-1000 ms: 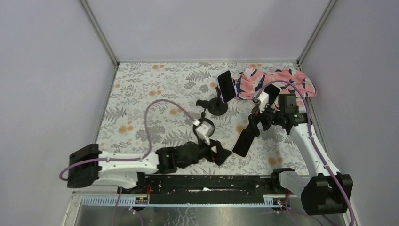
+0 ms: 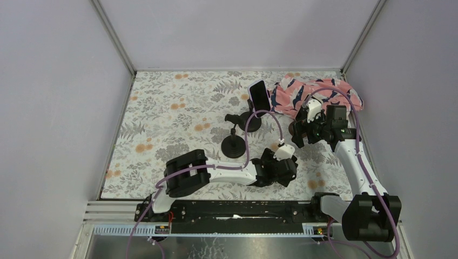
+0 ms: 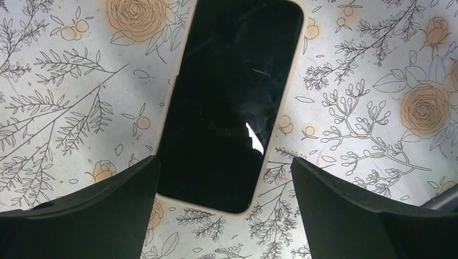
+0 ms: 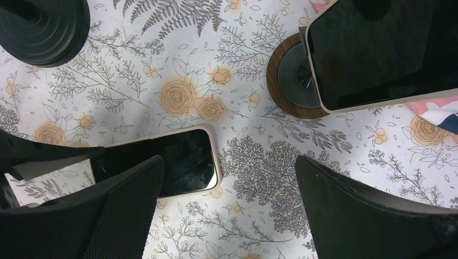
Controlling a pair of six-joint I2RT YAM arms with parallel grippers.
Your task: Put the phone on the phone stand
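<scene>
A black phone (image 3: pixel 221 108) with a pale case lies face up on the patterned table, my left gripper open over its lower end; in the top view the arm hides most of it. My right gripper is open above bare table beside that phone (image 4: pixel 162 156). At the upper right of the right wrist view, another phone (image 4: pixel 383 48) stands on a round-based stand (image 4: pixel 286 91). In the top view a further phone (image 2: pixel 259 98) is on a stand, and a stand (image 2: pixel 233 147) with no phone is left of my grippers.
A pink patterned cloth (image 2: pixel 291 91) lies along the back right. The left half of the table (image 2: pixel 156 113) is clear. Pale walls border the work surface.
My left arm has moved right, over the lying phone, edging slightly toward the back most recently. My right gripper has shifted slightly rightward from a second ago.
</scene>
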